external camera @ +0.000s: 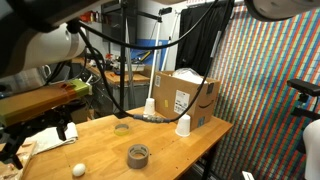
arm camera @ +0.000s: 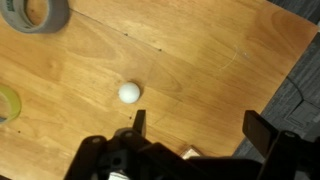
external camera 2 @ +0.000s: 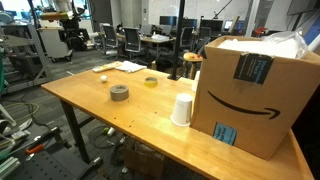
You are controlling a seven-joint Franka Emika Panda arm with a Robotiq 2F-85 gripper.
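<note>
My gripper stands open over the wooden table, its two black fingers wide apart and nothing between them. A small white ball (arm camera: 129,92) lies on the table, up and slightly left of the left fingertip in the wrist view. At the upper left of that view is a grey tape roll (arm camera: 35,12), and a yellow ring (arm camera: 8,103) is cut off by the left edge. In exterior view 1 the gripper (external camera: 42,142) hangs at the left, above and left of the ball (external camera: 79,170). The tape roll (external camera: 138,156) lies farther right.
A large cardboard box (external camera 2: 245,100) stands at one end of the table, with a white cup (external camera 2: 182,108) in front of it. Another white cup (external camera: 150,106) is farther back. A white cloth (external camera: 50,138) lies behind the gripper. The middle of the table is largely clear.
</note>
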